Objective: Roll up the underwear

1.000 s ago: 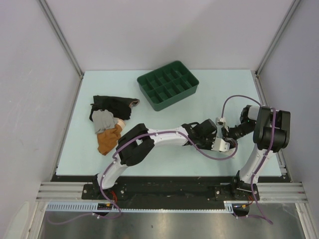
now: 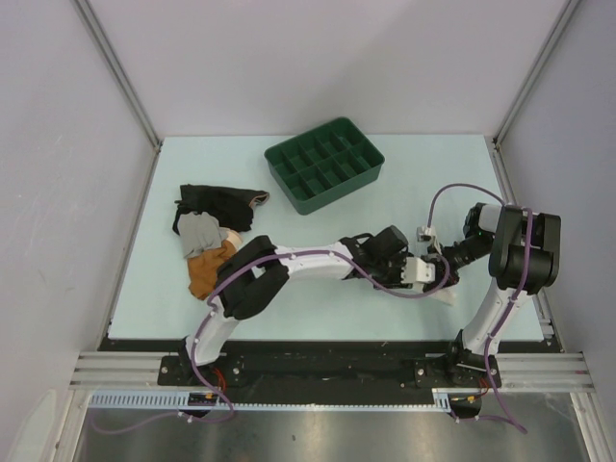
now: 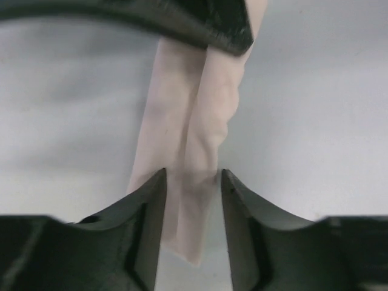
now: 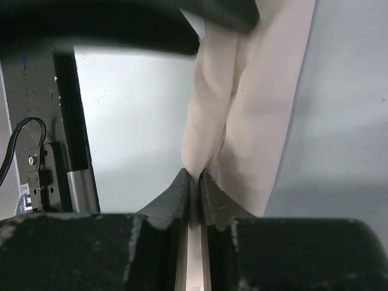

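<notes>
The pale pink underwear [image 2: 445, 295] lies at the right front of the table, mostly covered by the arms in the top view. In the left wrist view, a folded strip of the underwear [image 3: 209, 115] runs down between the parted fingers of my left gripper; its end hangs past the fingertips. My right gripper is shut on a bunched edge of the underwear [image 4: 260, 115], and a flatter layer spreads to the right of it. A dark finger of the other arm crosses the cloth at the top of each wrist view.
A green divided box [image 2: 325, 166] stands at the back. Black [image 2: 217, 204], grey [image 2: 200, 234] and brown clothes [image 2: 210, 269] are piled on the left. Bare table [image 2: 279, 313] lies in front of the left arm.
More pale cloth shows by the grippers. The right arm has hardly moved.
</notes>
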